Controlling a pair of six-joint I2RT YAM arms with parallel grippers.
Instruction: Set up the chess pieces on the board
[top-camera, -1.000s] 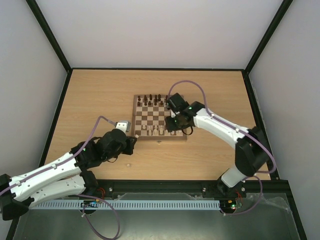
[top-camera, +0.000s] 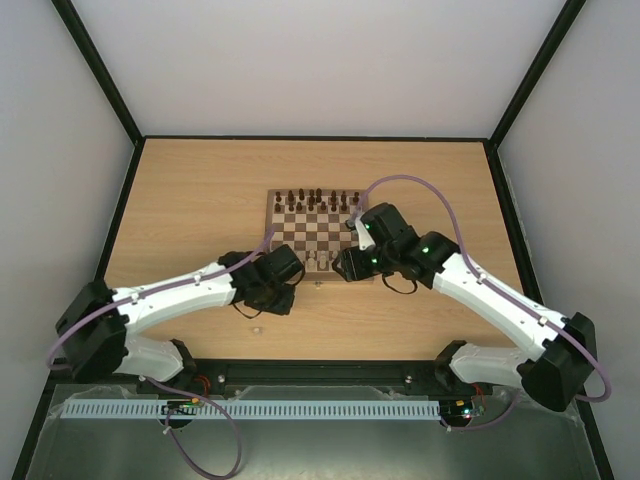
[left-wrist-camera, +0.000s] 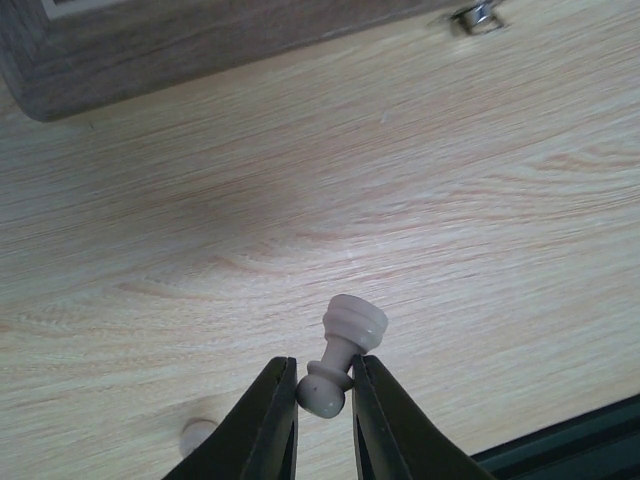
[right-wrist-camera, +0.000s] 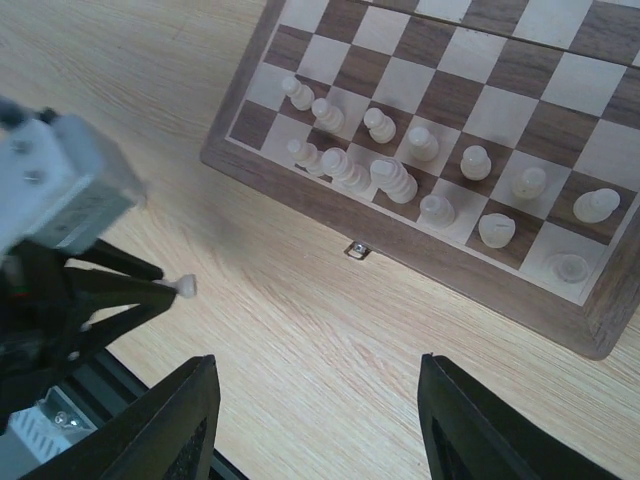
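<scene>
A white chess piece (left-wrist-camera: 345, 340) with a round head is pinched between the fingertips of my left gripper, tilted, its base pointing away. In the right wrist view that piece shows at the left gripper's tip, over bare table in front of the board. The chessboard (right-wrist-camera: 440, 265) carries two rows of white pieces (right-wrist-camera: 395, 180) along its near side; some squares at the left end of these rows are empty. Dark pieces (top-camera: 319, 194) stand at the far side in the top view. My right gripper is open and empty near the board's front edge.
Another pale piece (left-wrist-camera: 197, 435) lies on the table, partly hidden by a left finger. A small metal latch (right-wrist-camera: 357, 250) juts from the board's front edge. The two arms are close together here. Wood table (top-camera: 190, 190) is clear to the left.
My left gripper has moved right and toward the front of the board, still holding the white piece. The right gripper has shifted right and stays open.
</scene>
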